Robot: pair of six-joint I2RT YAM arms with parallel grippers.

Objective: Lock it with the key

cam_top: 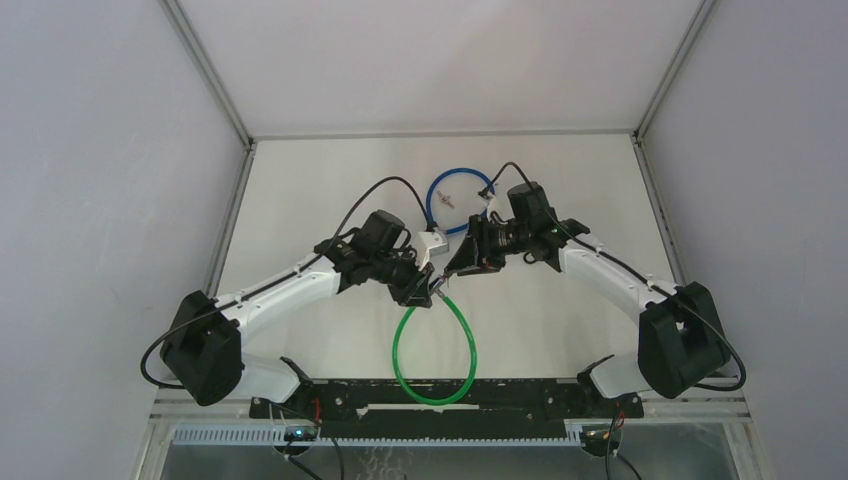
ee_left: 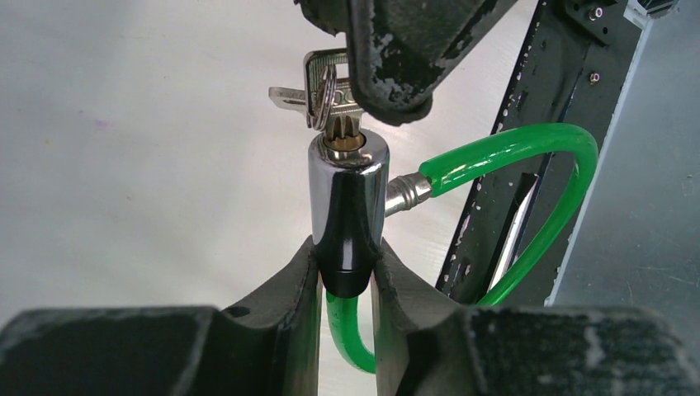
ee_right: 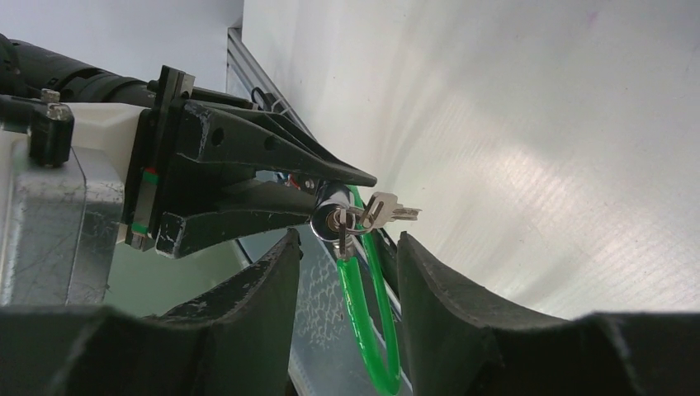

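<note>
In the left wrist view my left gripper is shut on the chrome lock cylinder (ee_left: pixel 347 198) of a green cable lock (ee_left: pixel 495 157). A brass piece (ee_left: pixel 343 140) shows at the cylinder's top, with keys (ee_left: pixel 289 99) on a ring just above; how far a key sits inside cannot be told. In the right wrist view the cylinder and keys lie between and just beyond the fingertips of my part-open right gripper. The top view shows both grippers meeting above the lower middle of the table (cam_top: pixel 320 190).
A blue ring (cam_top: pixel 460 170) with small metal pieces (cam_top: pixel 445 198) inside lies at the back middle. The table's left and right areas are clear. Its dark front edge runs under the green cable.
</note>
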